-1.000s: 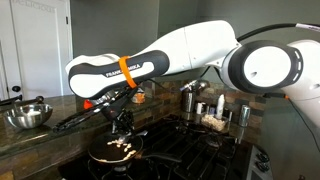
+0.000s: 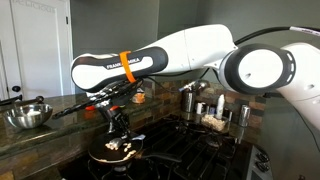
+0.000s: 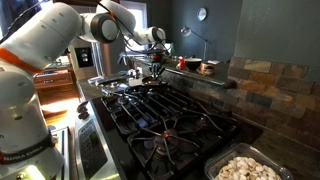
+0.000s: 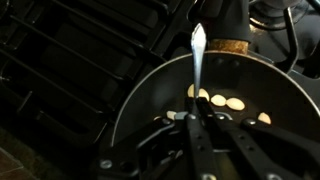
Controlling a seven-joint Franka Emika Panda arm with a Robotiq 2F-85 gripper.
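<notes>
A black pan (image 4: 150,97) rests on the stove, with several pale food pieces (image 4: 235,104) spread over its bottom. My gripper is over the pan, shut on a slim silver utensil (image 4: 198,45) whose handle end sticks up past the fingers. The utensil's lower end is hidden behind the gripper in the wrist view. From the side, the gripper (image 2: 117,128) appears low over the pan (image 2: 100,152), and whether the utensil touches the food cannot be told.
Black burner grates (image 3: 165,130) cover the stove. A clear tray of pale pieces (image 3: 248,168) lies at the near right. A metal bowl stands on the counter at left, and canisters (image 2: 220,103) line the back wall.
My gripper has shifted slightly left over the pan, with a small change in the arm's pose. The pan stays in place.
</notes>
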